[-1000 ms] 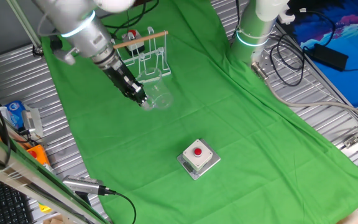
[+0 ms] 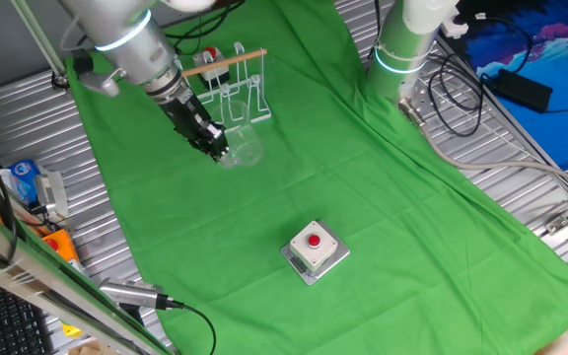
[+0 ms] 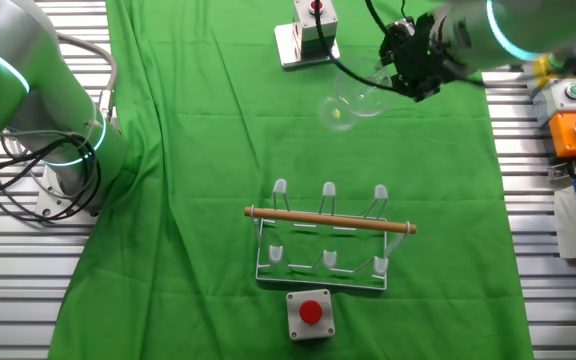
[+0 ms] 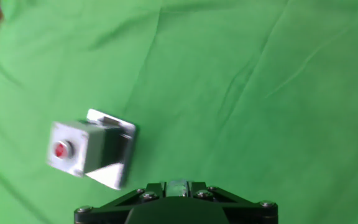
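Note:
A clear, see-through glass (image 2: pixel 248 152) hangs off the fingertips of my gripper (image 2: pixel 225 156), well above the green cloth. In exterior view 2 the glass (image 3: pixel 365 96) shows as faint round outlines beside the gripper (image 3: pixel 388 72). At the bottom of the wrist view the gripper is closed together with a small clear piece between its fingers; most of the glass is out of sight there. A white wire rack with a wooden bar (image 3: pixel 330 218) stands on the cloth, its several prongs empty.
A boxed red button on a metal plate (image 2: pixel 314 247) sits mid-cloth, also seen as a button box (image 4: pixel 70 149) in the wrist view. Another red button box (image 3: pixel 310 315) stands beside the rack. My own arm's base (image 2: pixel 402 59) rises at the back right. Front cloth (image 2: pixel 412 276) is clear.
The gripper and the glass have shifted slightly up and left in exterior view 1, with the glass changing its tilt a little. The rack and button boxes are unmoved.

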